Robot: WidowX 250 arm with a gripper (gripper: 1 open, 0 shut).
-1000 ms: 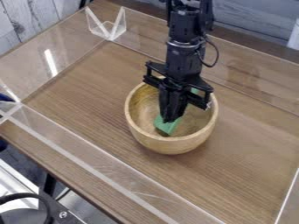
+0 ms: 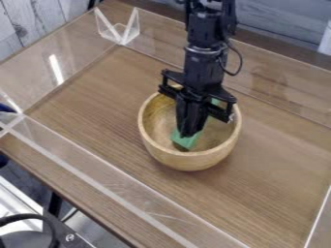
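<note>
A round cream bowl [image 2: 175, 155] sits on the wooden table. A green object [image 2: 183, 139] lies inside it. My black gripper [image 2: 189, 128] reaches down into the bowl from above, its tip at the green object. The fingertips are small and dark, and whether they hold anything is hard to see.
The wooden table [image 2: 77, 116] is mostly clear to the left and right of the bowl. A clear plastic V-shaped piece is at the back left. A black cable loop lies at the bottom-left edge.
The gripper and arm have shifted very slightly within the bowl; the bowl stays in place.
</note>
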